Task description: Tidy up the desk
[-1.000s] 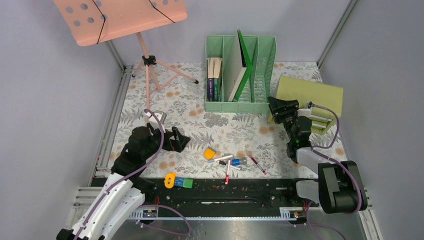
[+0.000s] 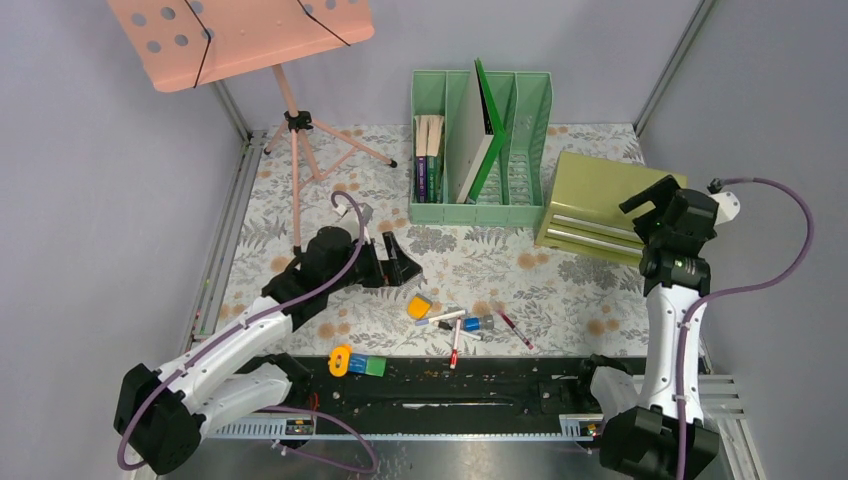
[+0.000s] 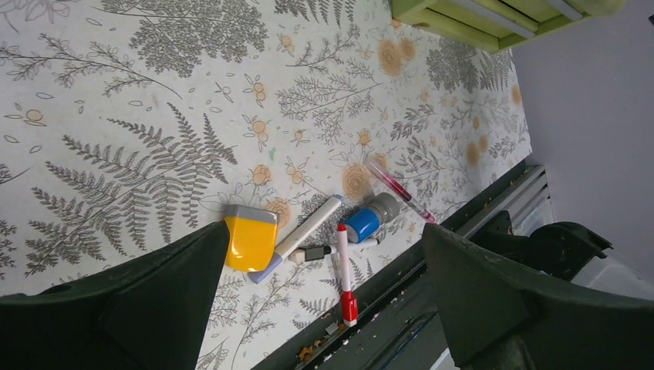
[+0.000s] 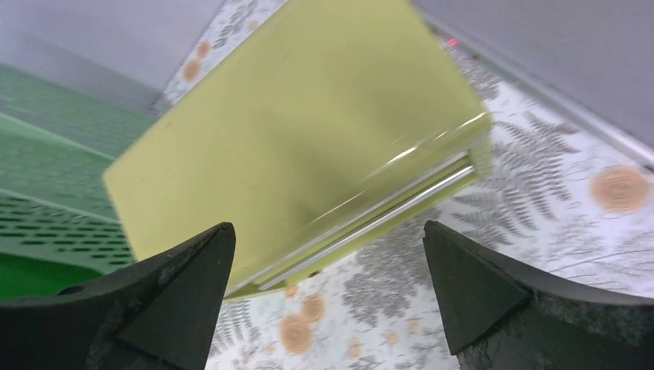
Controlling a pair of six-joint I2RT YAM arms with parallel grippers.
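Observation:
My left gripper (image 2: pixel 398 262) stands open above the desk's left-centre, nothing between its fingers; below it in the left wrist view lie a yellow object (image 3: pixel 251 240), a white marker (image 3: pixel 315 227), a red-white marker (image 3: pixel 347 307), a black-white marker, a blue-grey bottle (image 3: pixel 362 223) and a red pen (image 3: pixel 401 189). My right gripper (image 2: pixel 645 200) is open over the olive drawer box (image 2: pixel 590 185). A green organizer (image 2: pixel 530 210) holds books (image 2: pixel 428 160) on the left and an upright green-edged folder (image 2: pixel 472 145).
A pink music stand (image 2: pixel 250 45) occupies the back left. A yellow-and-blue object (image 2: pixel 355 363) lies at the front edge. Desk space is clear between the organizer and the markers. Walls enclose three sides.
My left gripper has moved right. My right gripper has risen and moved right over the drawer box. The desk objects have not visibly moved.

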